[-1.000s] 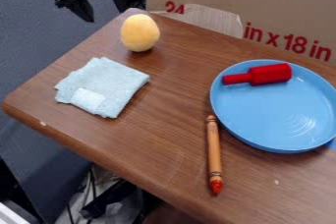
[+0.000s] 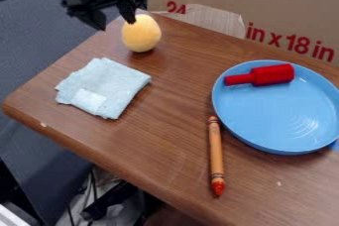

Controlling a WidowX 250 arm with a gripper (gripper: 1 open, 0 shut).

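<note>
My black gripper (image 2: 109,14) hangs at the top left of the camera view, its fingers parted and nothing visible between them, just above and left of a pale yellow egg-shaped object (image 2: 141,36) on the wooden table. A folded light-blue cloth (image 2: 103,87) lies to the left. A blue plate (image 2: 276,121) on the right holds a red cylinder with a handle (image 2: 272,74). An orange crayon (image 2: 216,161) lies left of the plate, its red tip toward the front.
A cardboard box (image 2: 252,7) stands along the back. The table's left edge (image 2: 27,93) drops to the floor. The middle of the wooden table (image 2: 166,111) is clear.
My gripper has moved right and down, closer to the yellow egg-shaped object. The objects on the table have not moved.
</note>
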